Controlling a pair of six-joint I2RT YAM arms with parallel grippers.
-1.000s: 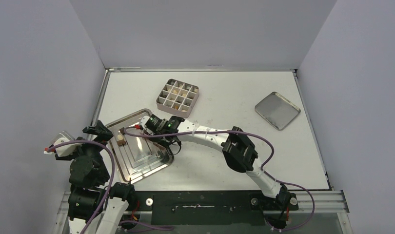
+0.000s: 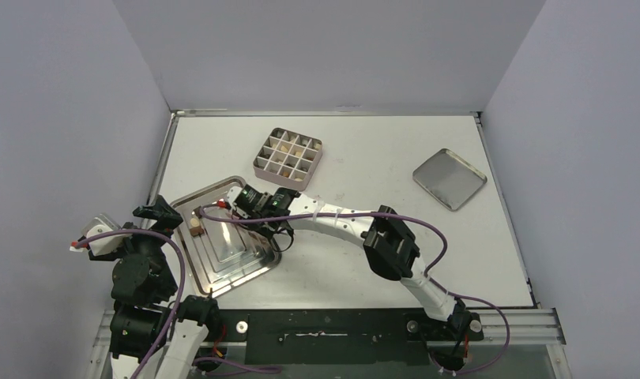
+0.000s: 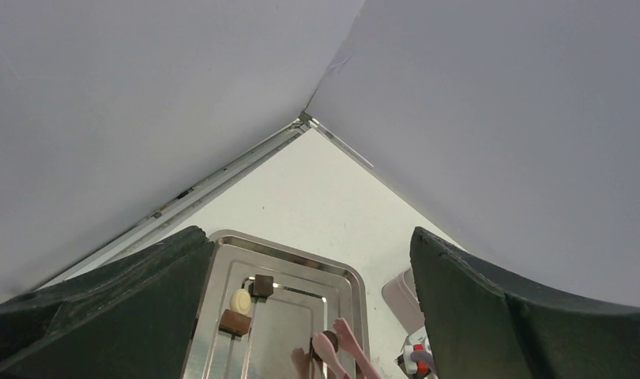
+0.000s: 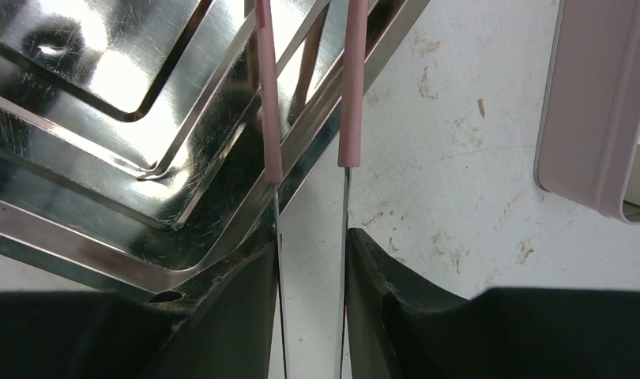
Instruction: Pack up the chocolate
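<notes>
A steel tray [image 2: 222,272] at left holds chocolates: a dark square [image 3: 262,286], a cream round piece [image 3: 240,302] and a brown piece [image 3: 235,321]. My right gripper is low over the tray's far part, its pink-tipped tongs round a dark chocolate; in the right wrist view the tips run out of frame. My left gripper stands open at the tray's left, empty. A pink compartment box [image 2: 288,158], with chocolates in some cells, lies behind the tray.
A smaller empty metal tray [image 2: 449,179] lies at the right. The white table [image 2: 372,158] is clear between it and the box. Walls border the sides and back.
</notes>
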